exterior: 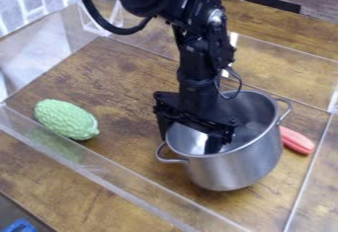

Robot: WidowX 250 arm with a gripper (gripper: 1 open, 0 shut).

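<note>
A large steel pot [235,165] with two loop handles stands on the wooden table at the right. My black gripper [195,131] is lowered into the left part of the pot's mouth, over its back-left rim. Its fingers are dark against the inside, and the detail of what lies between them is hard to see; nothing held shows.
A green bumpy vegetable [65,119] lies at the left on the table [93,78]. A red sausage-like object [295,141] lies right of the pot. Clear plastic walls edge the area; the table's back left is free.
</note>
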